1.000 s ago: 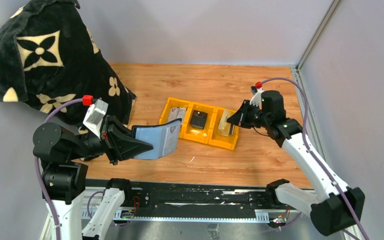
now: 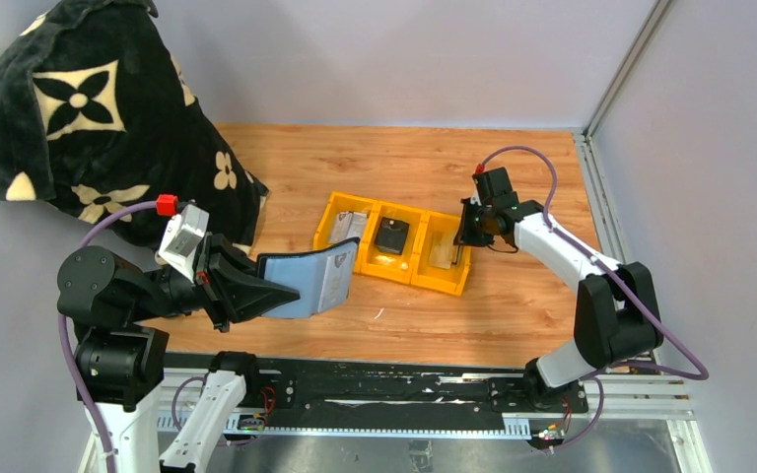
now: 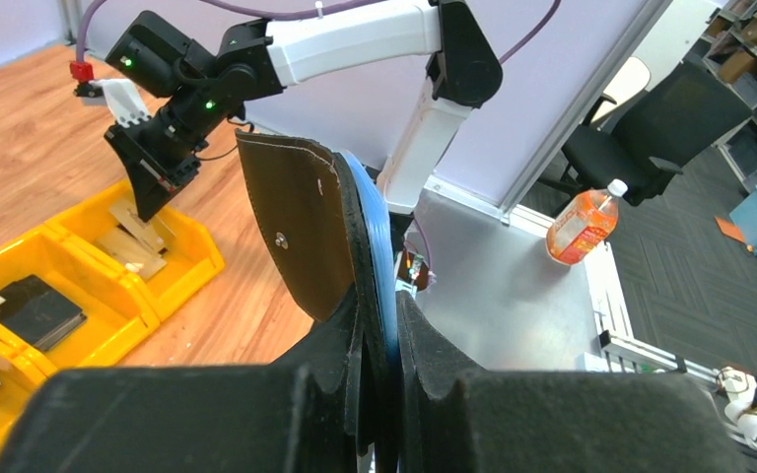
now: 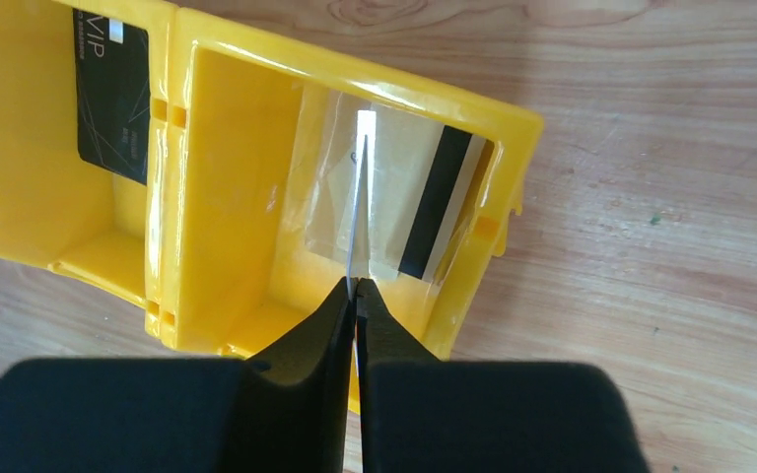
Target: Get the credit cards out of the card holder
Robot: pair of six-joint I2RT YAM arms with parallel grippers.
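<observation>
My left gripper (image 2: 292, 295) is shut on the open card holder (image 2: 327, 279), its pale blue inside pages showing in the top view. From the left wrist view, its brown leather cover with a snap stands upright between the fingers. At the yellow box's right compartment, my right gripper is shut on a thin card (image 4: 359, 212), seen edge-on in the right wrist view. Beneath it in that compartment lies a pale card with a black stripe (image 4: 437, 202). Whether cards remain inside the holder is hard to tell.
The three-part yellow box (image 2: 438, 281) has black cards (image 2: 391, 236) in its middle compartment and pale cards (image 2: 349, 226) in the left one. A dark patterned cushion (image 2: 108, 118) stands behind the left arm. Wood in front of the box is mostly clear.
My right gripper has come down to the right compartment and now sits a little further right, its arm drawn in. The left gripper and holder have barely moved.
</observation>
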